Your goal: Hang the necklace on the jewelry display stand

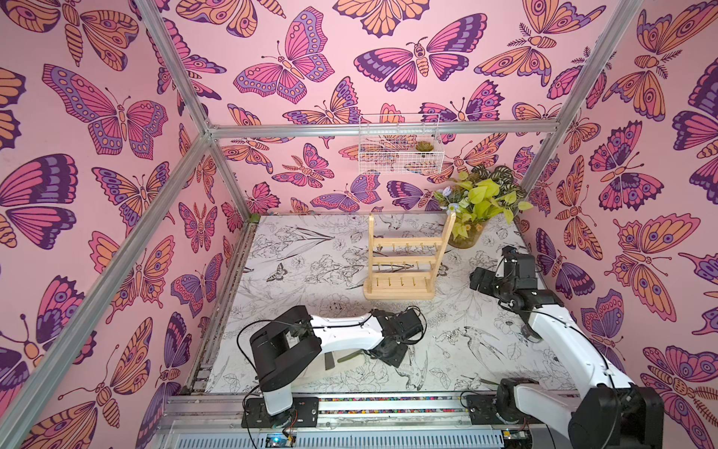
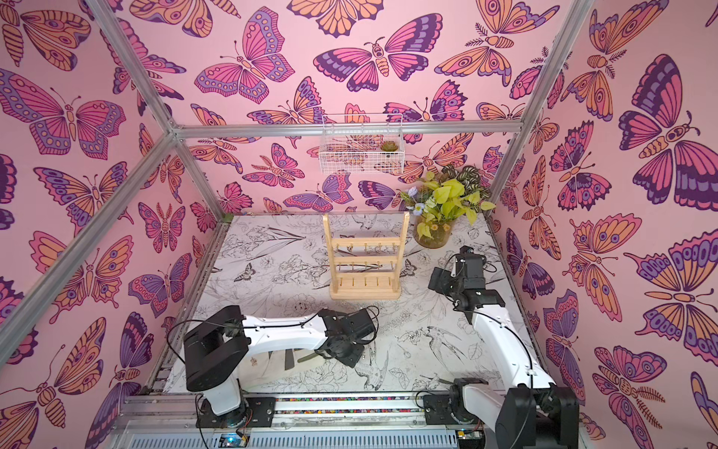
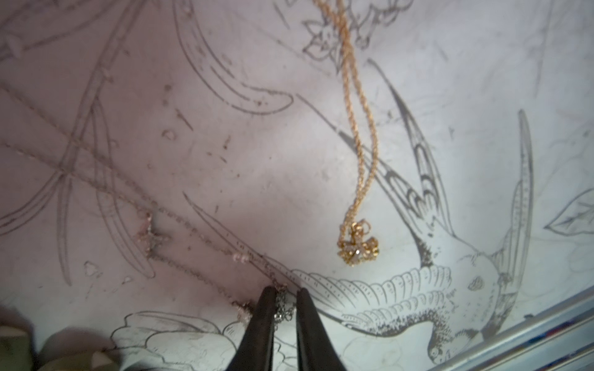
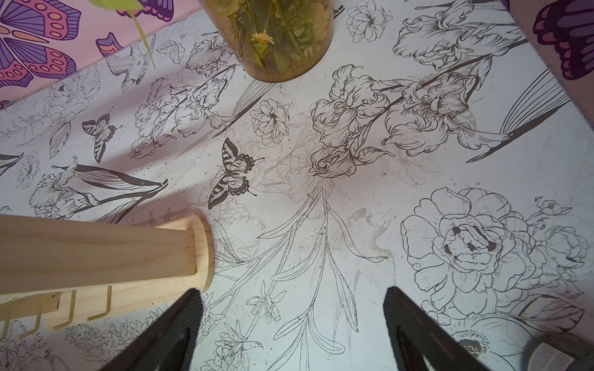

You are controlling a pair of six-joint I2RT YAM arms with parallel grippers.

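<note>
A thin silver necklace (image 3: 185, 223) with small ornaments lies at the left of the left wrist view. Its bunched end shows between the narrowly parted fingers of my left gripper; no firm grip on it shows. To the upper right of those fingers lies a gold necklace (image 3: 359, 154) with a gold pendant (image 3: 357, 246). The wooden display stand (image 1: 400, 285) stands upright behind my left gripper, with hooks along its bars. My right gripper is wide open and empty, to the right of the stand (image 4: 92, 256).
A vase of flowers and leaves (image 2: 433, 232) stands at the back right. A white wire basket (image 1: 400, 157) hangs on the back wall. Dark, flat items (image 1: 329, 360) lie under the left arm. The right part of the table is mostly clear.
</note>
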